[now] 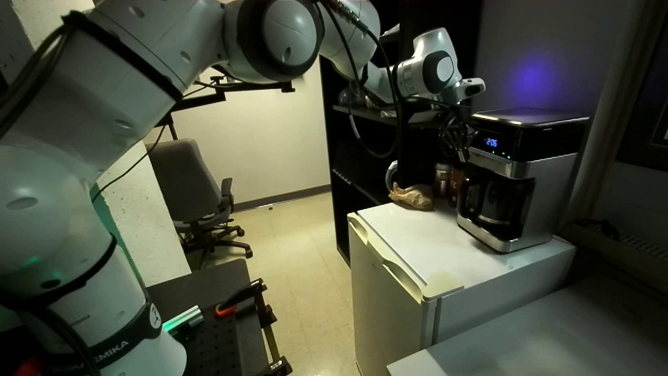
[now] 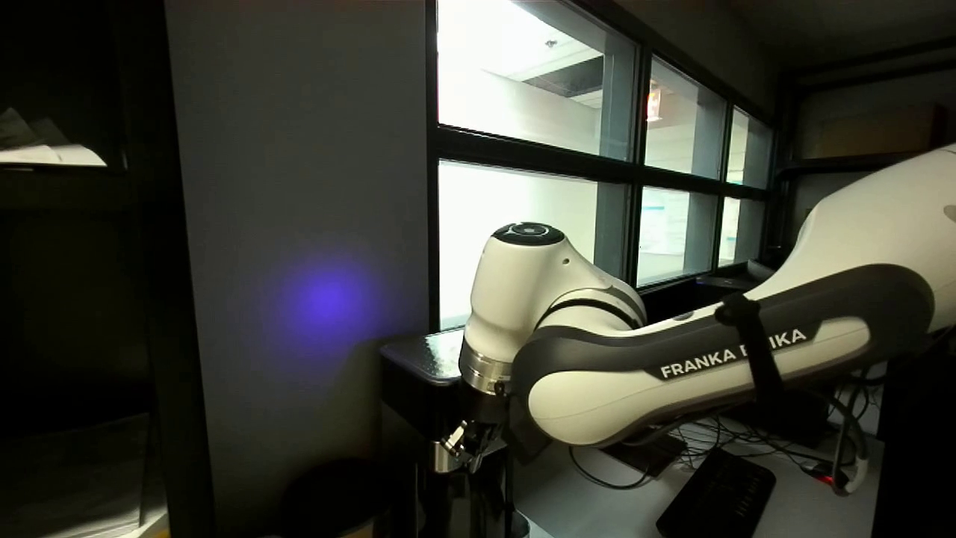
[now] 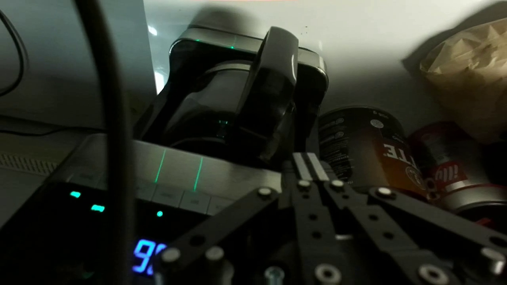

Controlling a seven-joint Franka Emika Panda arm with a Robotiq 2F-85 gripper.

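Note:
My gripper (image 1: pixel 464 153) hangs at the front left corner of the silver and black coffee maker (image 1: pixel 551 197), level with its lit control panel. In the wrist view the gripper is shut, its two pale fingertips side by side with nothing showing between them. The fingertips appear just beside the end of the silver button strip (image 3: pixel 209 173); whether they touch it I cannot tell. Beyond them, the glass carafe with its black handle (image 3: pixel 273 85) sits inside the machine. From the other side, my gripper (image 2: pixel 467 448) looks dark and partly blends with the machine.
Beside the machine stand a dark can (image 3: pixel 363 142) and a red and silver can (image 3: pixel 444 161), close to my fingers. A crumpled brown bag (image 1: pixel 413 197) lies near them. The white fridge top (image 1: pixel 416 235) is clear in front. A black cable crosses the wrist view.

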